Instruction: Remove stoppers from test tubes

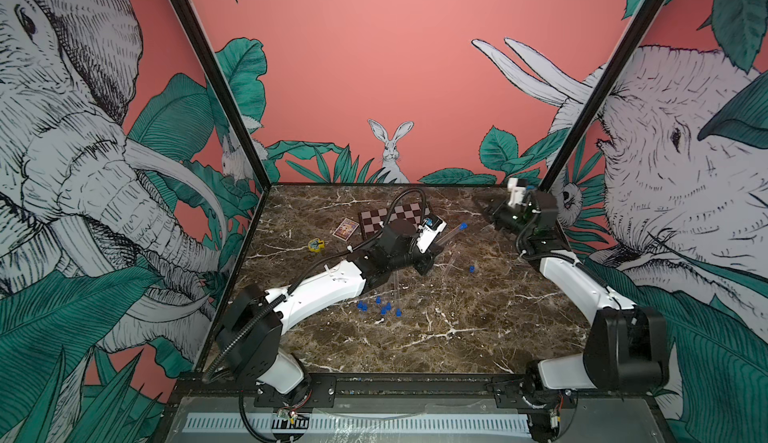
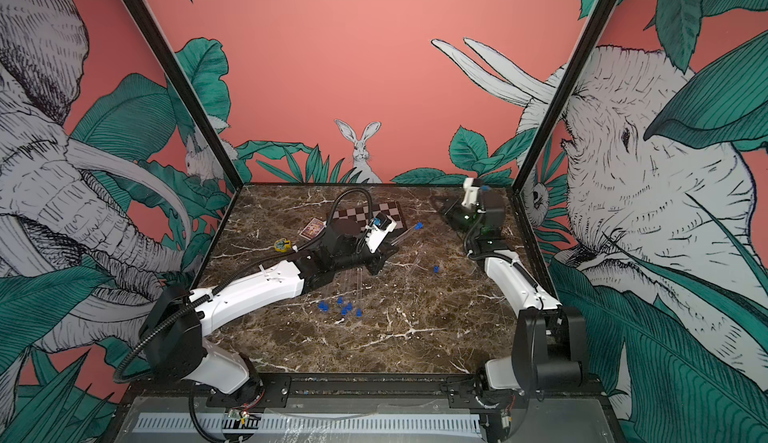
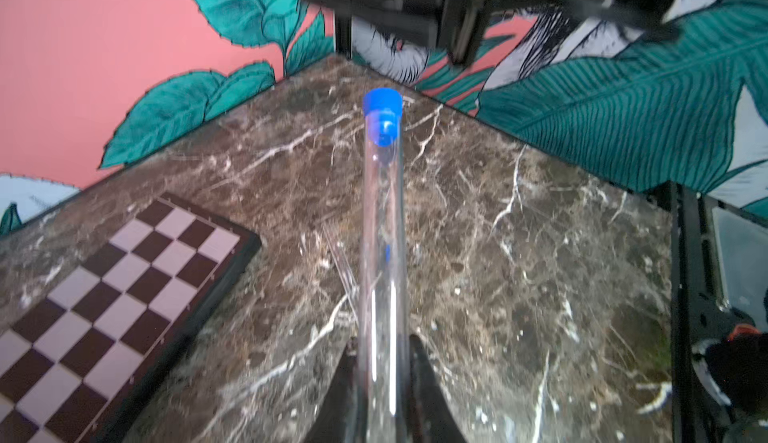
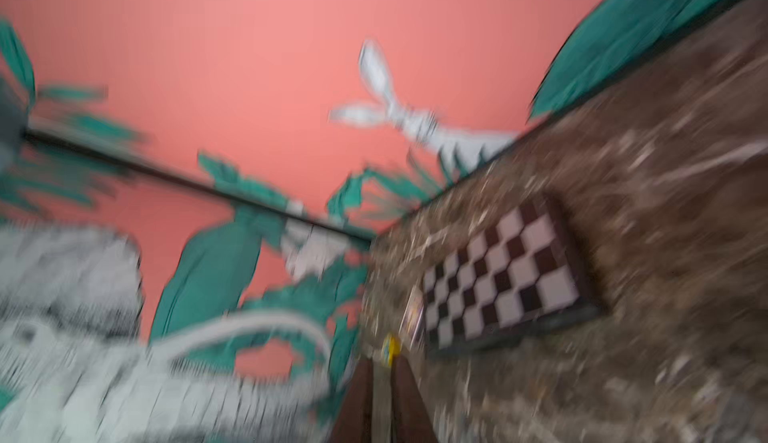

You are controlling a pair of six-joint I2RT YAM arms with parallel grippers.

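Observation:
A clear test tube [image 3: 382, 283] with a blue stopper [image 3: 384, 115] in its top end is held by my left gripper, shut on it above the middle-back of the table. The stopper also shows in the top left view [image 1: 462, 226]. My right gripper is raised at the back right, apart from the tube, its fingers slightly parted with nothing visible between them; the right wrist view is blurred. Several loose blue stoppers [image 1: 386, 307] lie in the front middle. Clear tubes [image 3: 336, 255] lie on the table, hard to make out.
A checkerboard [image 1: 376, 217] lies at the back middle, with a card [image 1: 345, 229] and a small yellow object [image 1: 316, 244] to its left. The front and right of the marble table [image 1: 512, 315] are mostly clear.

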